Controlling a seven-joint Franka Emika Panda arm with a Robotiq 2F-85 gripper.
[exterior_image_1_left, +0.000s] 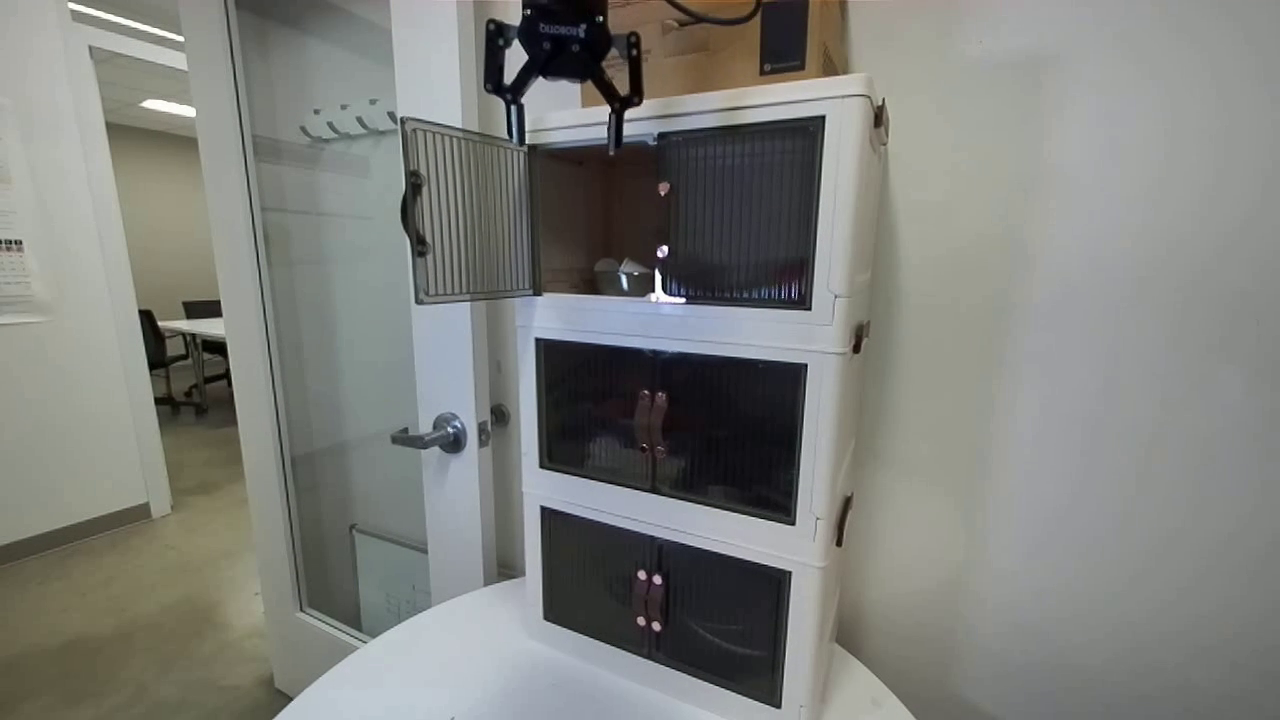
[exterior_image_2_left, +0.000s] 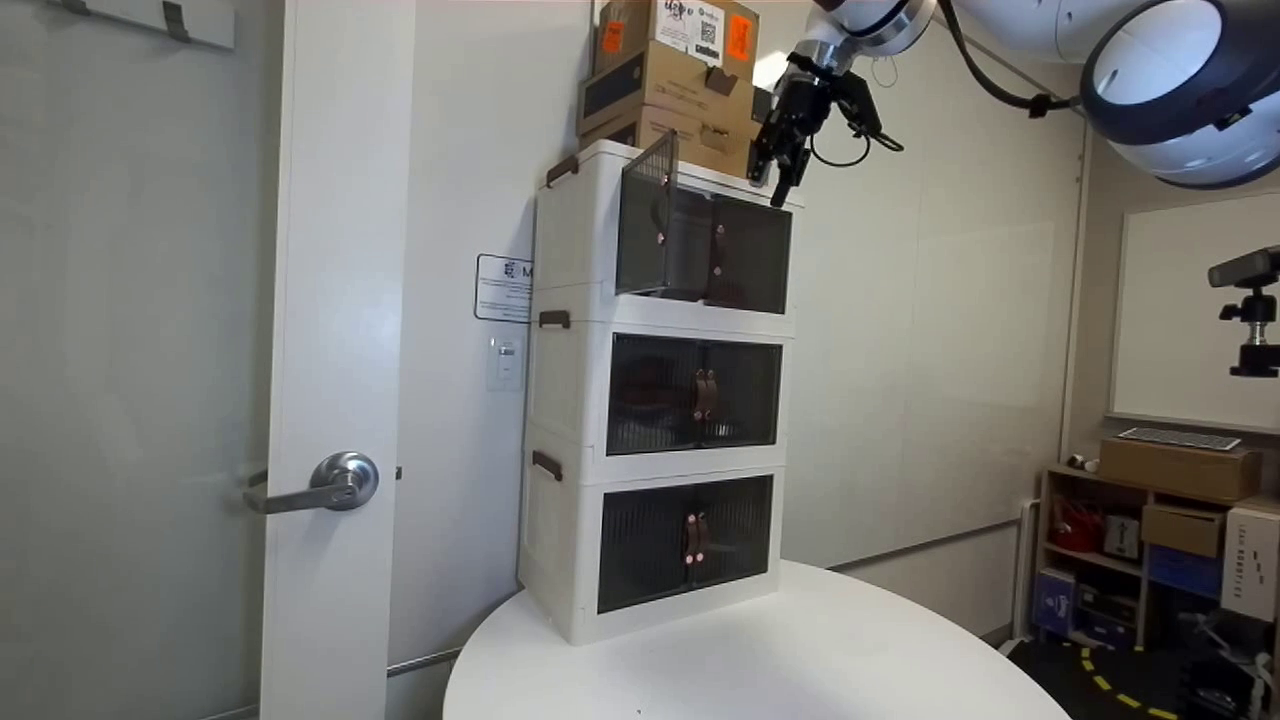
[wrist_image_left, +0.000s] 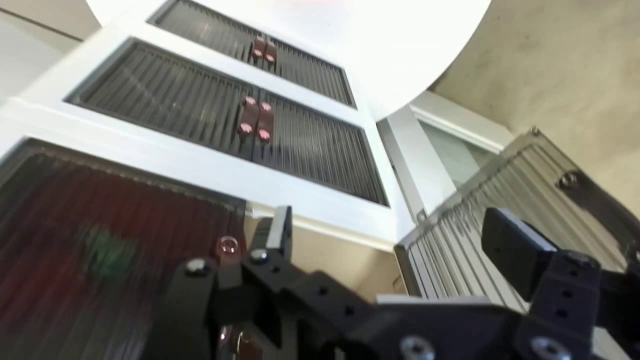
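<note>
A white three-tier cabinet (exterior_image_1_left: 666, 319) has its upper left ribbed door (exterior_image_1_left: 470, 214) swung open. The upper right door (exterior_image_1_left: 744, 214) is closed. Inside the open compartment, a small greenish bowl (exterior_image_1_left: 624, 282) with something pale in it sits near the front. My gripper (exterior_image_1_left: 566, 130) is open in front of the compartment's top edge, its fingers pointing down and nothing between them. In the second exterior view, the gripper (exterior_image_2_left: 771, 188) hangs at the cabinet's top right. The wrist view shows the spread fingers over the open compartment, with the open door (wrist_image_left: 474, 222) behind one finger.
Closed doors (exterior_image_2_left: 693, 394) front the middle tier, and the bottom tier is shut too. Cardboard boxes (exterior_image_2_left: 690, 90) rest on top of the cabinet. It stands on a round white table (exterior_image_2_left: 744, 660), clear in front, with a wall at one side and a glass door opposite.
</note>
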